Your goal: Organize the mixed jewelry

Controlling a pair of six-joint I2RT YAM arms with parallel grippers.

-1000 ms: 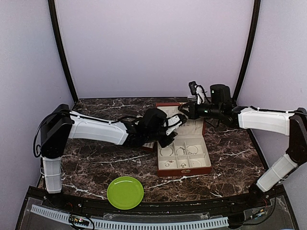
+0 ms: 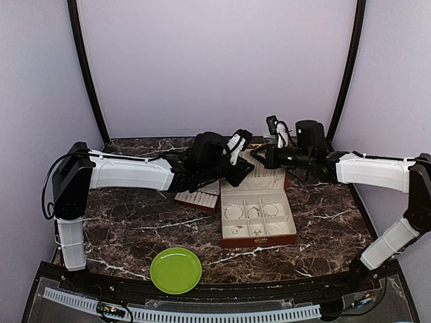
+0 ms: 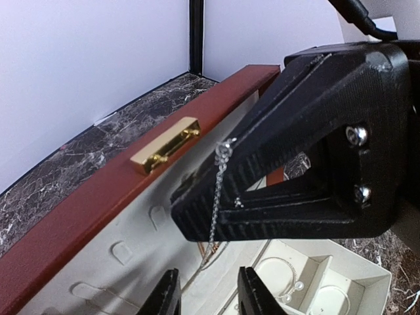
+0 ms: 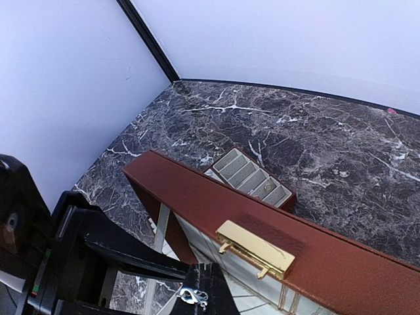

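Note:
A silver chain necklace (image 3: 217,187) hangs down the inside of the raised lid of the red-brown jewelry box (image 2: 236,243). Its upper end is pinched in my right gripper, which is shut at the lid's top edge; a bit of bright chain shows at those fingertips in the right wrist view. Below and close to the chain, my left gripper stands open, its fingers apart; the chain's lower part runs towards the gap, but whether it lies between them I cannot tell. Bracelets and small pieces (image 2: 234,212) occupy the box's lower compartments.
The lid's brass clasp (image 4: 256,249) sits on the rim just beside my right fingers. Behind the lid lies a small slotted tray (image 4: 251,176). An empty green plate (image 2: 176,270) is at the front left, with bare marble around it.
My left arm has moved up and away from the box's compartments towards the lid, near the right gripper. The right arm has stayed nearly still.

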